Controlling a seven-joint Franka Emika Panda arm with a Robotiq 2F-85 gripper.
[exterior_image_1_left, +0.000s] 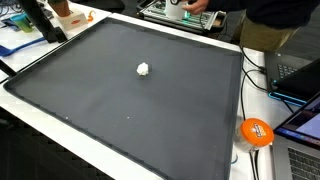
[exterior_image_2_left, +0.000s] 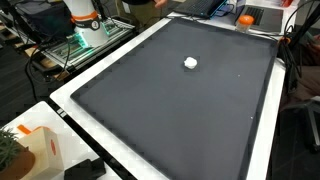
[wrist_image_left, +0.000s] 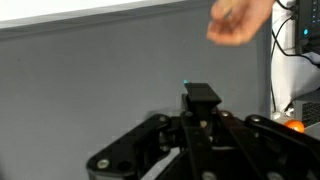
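A small white crumpled item (exterior_image_1_left: 142, 69) lies on the dark grey board (exterior_image_1_left: 110, 110), toward its back; exterior view 2 shows the same white item (exterior_image_2_left: 190, 62) with clear board around it. My gripper is seen from above in the wrist view, its black fingers close together over the board. Nothing can be made out between them. The white item does not show in this wrist view. Neither exterior view shows the gripper's fingers.
A person's hand (wrist_image_left: 236, 20) reaches over the board's edge in the wrist view. An orange-topped container (exterior_image_1_left: 254, 133) and a laptop (exterior_image_1_left: 298, 155) stand beside the board. Most of the board is bare.
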